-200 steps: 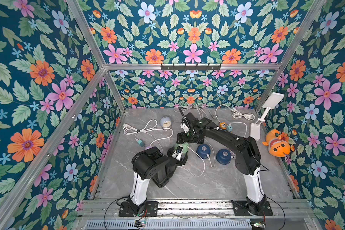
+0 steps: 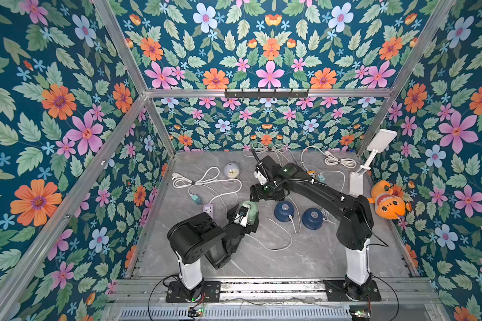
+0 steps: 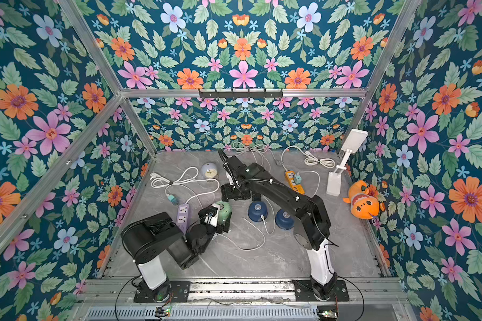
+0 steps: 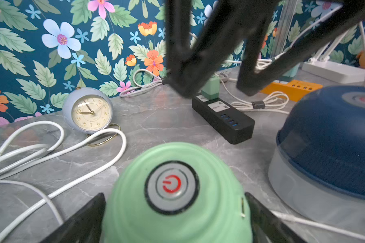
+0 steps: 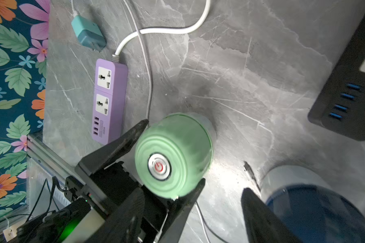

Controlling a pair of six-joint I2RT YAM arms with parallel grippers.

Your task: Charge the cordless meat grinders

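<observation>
Between the fingers of my left gripper (image 2: 244, 215), which stands open, is the green grinder (image 5: 170, 156). Its power button faces up in the left wrist view, and a small slot shows on its right side. My right gripper is open above and beside it, with nothing held between its fingers. A loose cable plug (image 5: 247, 166) lies on the table right of the green grinder, close to a blue grinder (image 5: 324, 214). Two blue grinders stand to the right, the nearer one (image 2: 284, 211) and the farther one (image 2: 312, 218). A white cable runs at the nearer one.
A purple power strip (image 5: 109, 101) and teal charger (image 5: 88, 32) lie to the left. Behind are an alarm clock (image 4: 88, 110), black strip (image 4: 223, 117) and orange strip (image 4: 292, 89). A lamp (image 2: 356, 183) and orange toy (image 2: 389, 200) stand right. The front table is mostly clear.
The white cable that reached up to my right gripper beside the green grinder now lies on the table. My left arm has swung left and toward the front, and the green grinder shows more fully.
</observation>
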